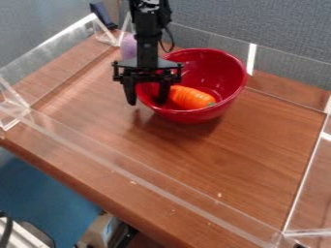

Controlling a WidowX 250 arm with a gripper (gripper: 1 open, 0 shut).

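Note:
A red bowl (214,73) stands on the wooden table toward the back, with an orange carrot-like object (191,98) lying in it. My black gripper (146,91) is at the bowl's left side, its fingers pointing down at and over the rim. Whether the fingers are open or closed on the rim is hard to see. A purple object (128,44) is partly hidden behind the gripper.
Clear plastic walls (313,145) edge the wooden table (181,170). The front and right of the table are bare. Below the front left edge are a blue floor and some equipment.

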